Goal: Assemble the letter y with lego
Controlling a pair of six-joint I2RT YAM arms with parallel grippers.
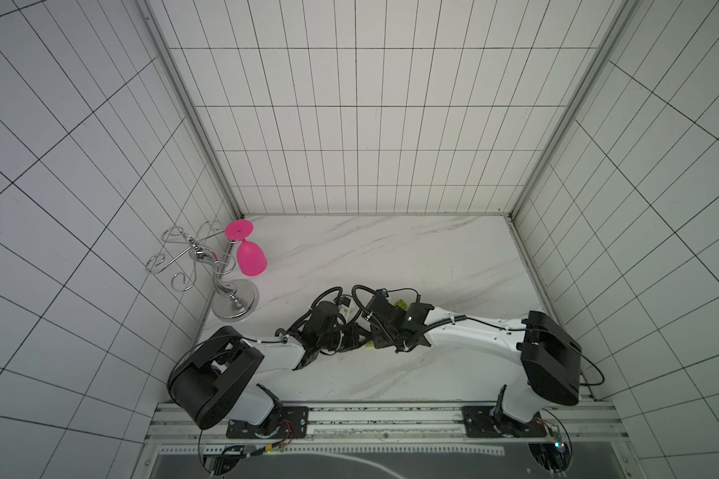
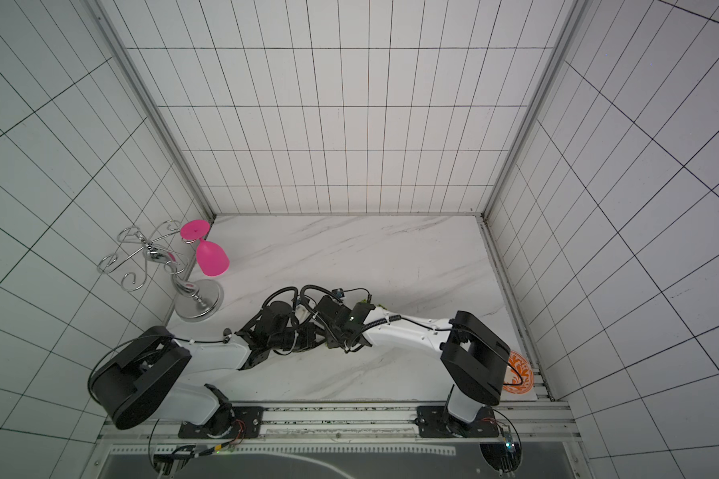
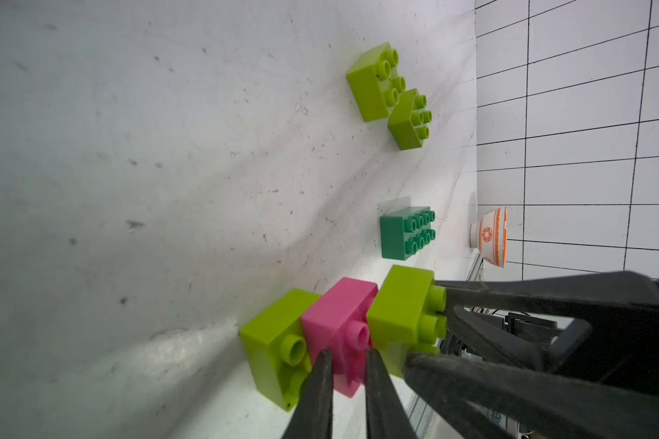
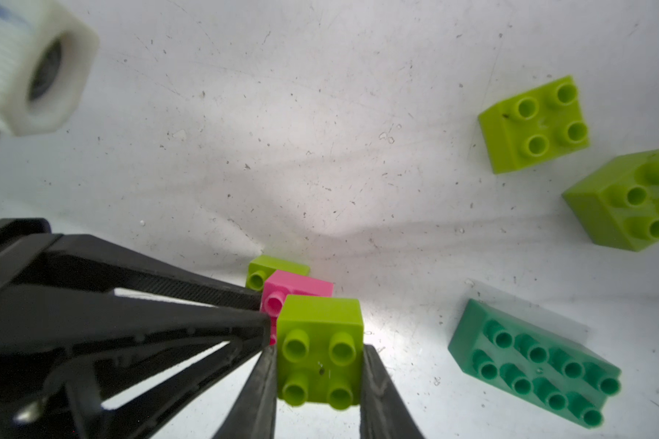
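In the left wrist view, my left gripper is shut on a pink brick (image 3: 338, 307). A lime brick (image 3: 274, 333) sits against the pink one on its far side from my right hand. My right gripper is shut on another lime brick (image 4: 320, 308), studs facing its camera. This held brick is right beside the pink brick and partly covers it in the right wrist view; whether they touch or are joined, I cannot tell. Both top views mostly hide the bricks behind the grippers.
Two loose lime bricks (image 4: 536, 124) and a long dark green brick (image 4: 538, 358) lie on the table. A metal rack (image 1: 233, 299) with a pink goblet (image 1: 251, 257) stands at left. An orange-patterned bowl (image 2: 519, 373) is at right. The table's back is clear.
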